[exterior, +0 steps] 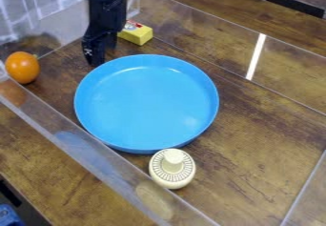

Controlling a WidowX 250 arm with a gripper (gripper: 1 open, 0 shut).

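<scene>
The black gripper (99, 41) hangs at the top left, low over the wooden table, behind a blue plate (147, 104) and just left of a yellow block (135, 32). I cannot tell whether its fingers are open or shut. An orange round fruit (22, 67) lies at the left, apart from the plate.
A cream, ribbed cylindrical object (173, 170) stands in front of the plate. A clear wall (90, 168) runs along the near left. The table (261, 115) is bare on the right, with a white strip (256, 56) on it.
</scene>
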